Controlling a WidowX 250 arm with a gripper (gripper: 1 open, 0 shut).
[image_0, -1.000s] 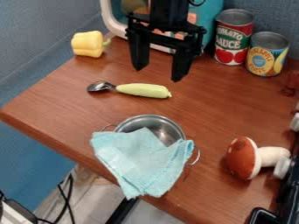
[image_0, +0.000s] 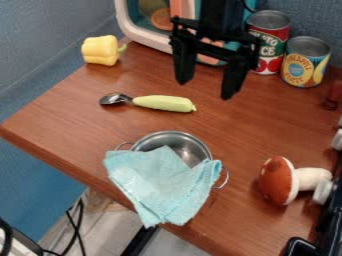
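My black gripper (image_0: 207, 78) hangs above the back of the wooden table, open, with nothing seen between its fingers. Below it and to the left lie a spoon (image_0: 115, 99) and a pale yellow-green toy corn or squash (image_0: 164, 103). A steel pot (image_0: 171, 138) stands near the front, with a light blue cloth (image_0: 160, 185) draped in it and over its near rim.
A yellow pepper (image_0: 102, 50) is at the back left, a tomato sauce can (image_0: 266, 45) and a second can (image_0: 305, 62) at the back right, a toy mushroom (image_0: 281, 182) at the right. The table's left part (image_0: 74, 130) is otherwise clear.
My gripper has shifted to the right, toward the cans. The objects on the table have not visibly moved.
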